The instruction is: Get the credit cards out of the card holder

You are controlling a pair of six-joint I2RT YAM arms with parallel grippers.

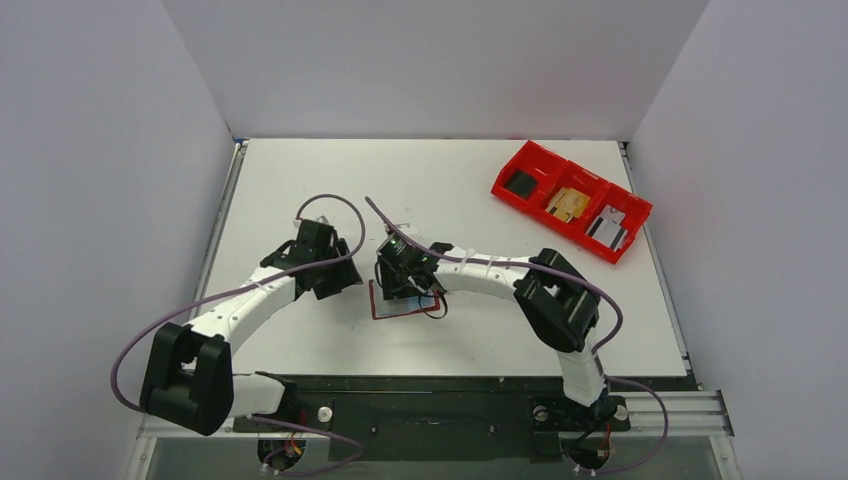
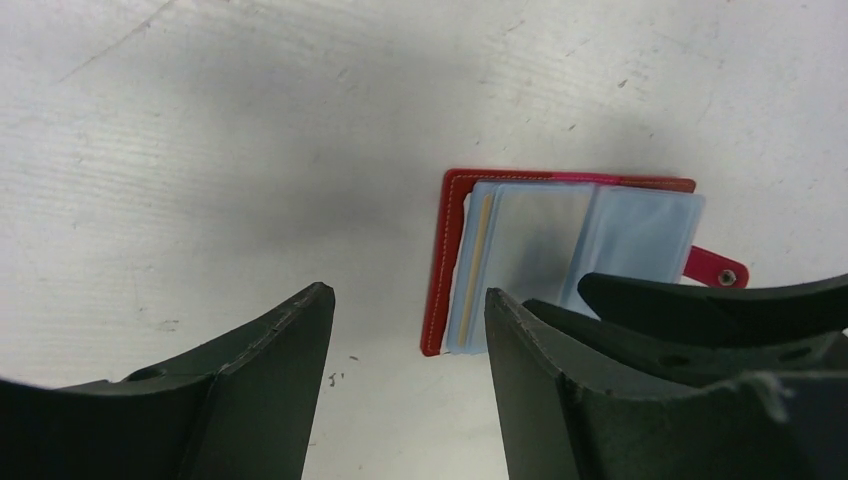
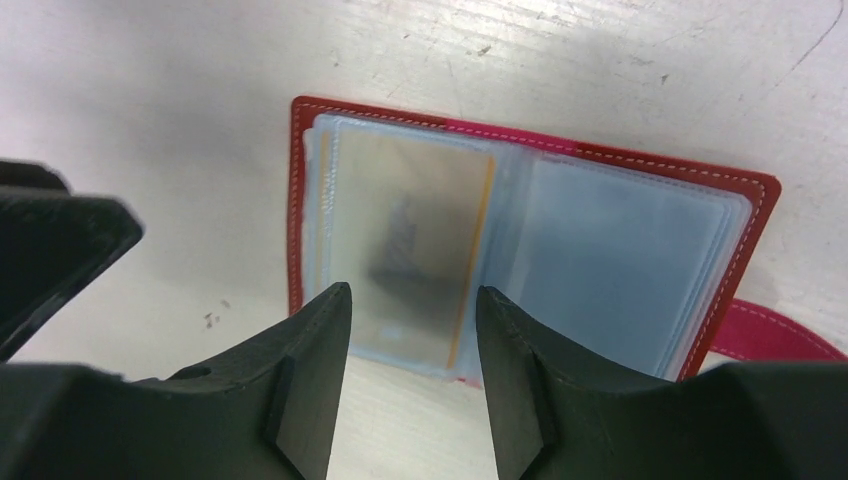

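Observation:
The card holder point(image 1: 400, 308) lies opened flat near the table's front middle, red-edged with clear plastic sleeves and a snap tab on its right. In the right wrist view, the holder's left sleeves point(image 3: 400, 230) look pale with a thin yellowish line; the right sleeve point(image 3: 610, 260) looks empty and bluish. My right gripper stands open above the holder, nothing between its fingers. Left of the holder hovers my left gripper, also open and empty; its right finger point(image 2: 540, 370) appears near the holder's left edge. Whether a card sits in the left sleeves, I cannot tell.
At the back right stands a red three-part tray point(image 1: 525, 205) with a dark card point(image 1: 521, 184), yellow cards point(image 1: 568, 204) and white-and-dark cards point(image 1: 607, 228). The back left of the table point(image 1: 350, 165) is clear. Both arms are close together around the holder.

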